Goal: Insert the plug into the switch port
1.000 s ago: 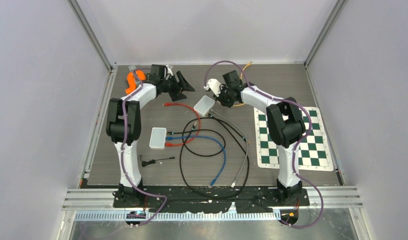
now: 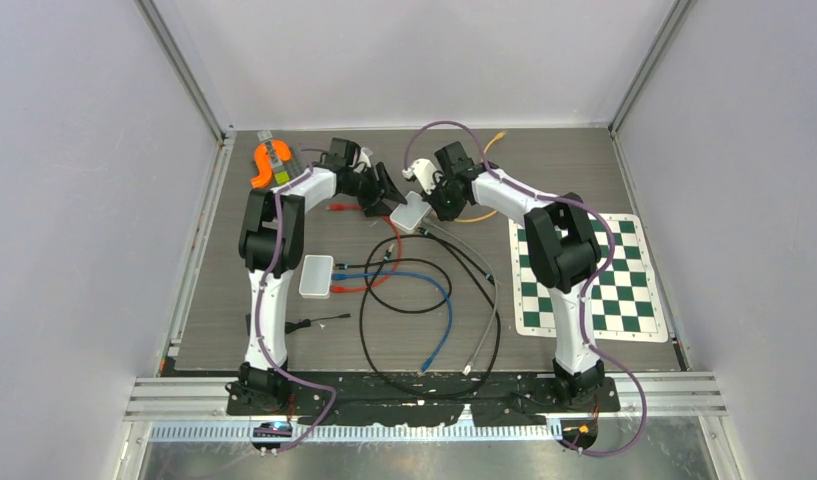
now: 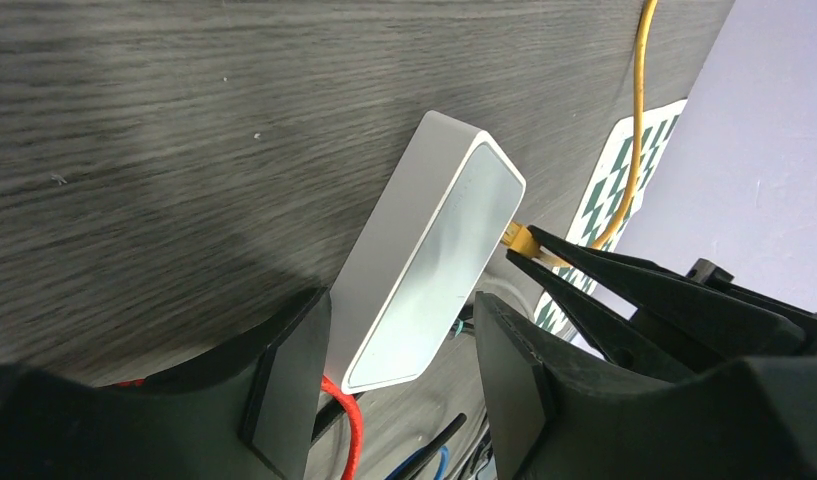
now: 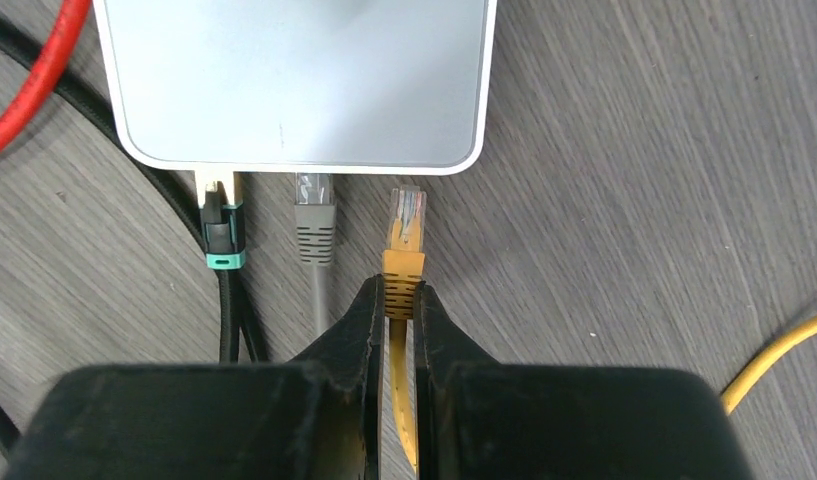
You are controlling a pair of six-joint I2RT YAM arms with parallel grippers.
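Note:
The white switch (image 2: 411,213) lies at the back middle of the table, with a black and a grey plug along its port edge. In the right wrist view, my right gripper is shut on the yellow plug (image 4: 404,262). The plug's clear tip points at the switch (image 4: 304,90), just short of its edge and right of the grey plug (image 4: 315,225). The port openings are hidden from above. My left gripper stands part open, its fingers (image 3: 296,370) on either side of the switch's near end (image 3: 389,360); contact on both sides cannot be told.
Another white switch (image 2: 316,277) with cables sits at the left middle. Red (image 2: 396,240), black and blue (image 2: 446,310) cables loop across the centre. A checkerboard (image 2: 624,290) lies at right, an orange object (image 2: 264,165) at back left. Bare table shows right of the held plug.
My left gripper has moved right, from apart to around the switch. The right gripper has shifted slightly left, carrying the yellow plug closer to the switch.

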